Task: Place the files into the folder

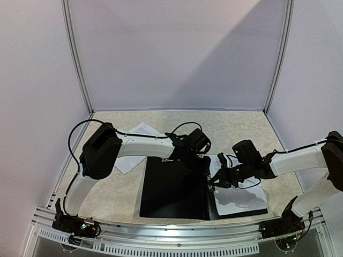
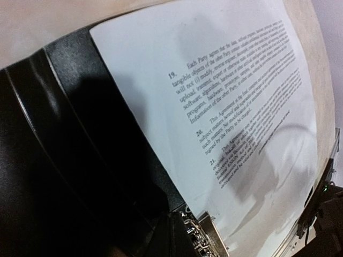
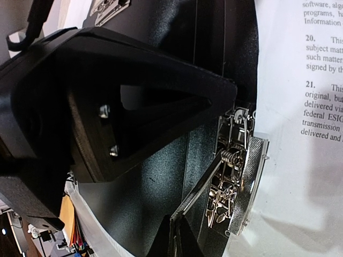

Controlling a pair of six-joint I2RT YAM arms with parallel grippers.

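Note:
A black folder (image 1: 171,193) lies open on the table, printed sheets (image 1: 240,198) on its right side, their text clear in the left wrist view (image 2: 225,107). A metal clip (image 3: 249,182) sits on the spine at the sheets' left edge. My left gripper is shut beside the clip. My right gripper is shut at the clip's angled metal bar; whether it grips the bar I cannot tell. Loose printed paper (image 1: 128,163) lies behind the folder on the left, partly under the left arm.
Grey walls stand at back and sides. Bare table (image 1: 241,128) is free behind the right arm. A metal rail (image 1: 177,230) runs along the front edge.

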